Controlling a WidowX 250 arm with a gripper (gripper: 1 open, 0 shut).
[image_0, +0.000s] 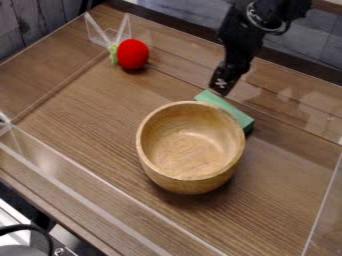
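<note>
The black gripper (222, 78) hangs over the back middle of the wooden table, a little above and behind a pale green block (225, 110); whether its fingers are open or shut is not clear. A large wooden bowl (190, 158) sits at the centre front, just in front of the block. A red ball (132, 55) lies at the back left, with a small green part and a pale clear shape beside it.
The table (74, 130) is clear on the left and at the right. A black cable (24, 229) lies at the front left corner.
</note>
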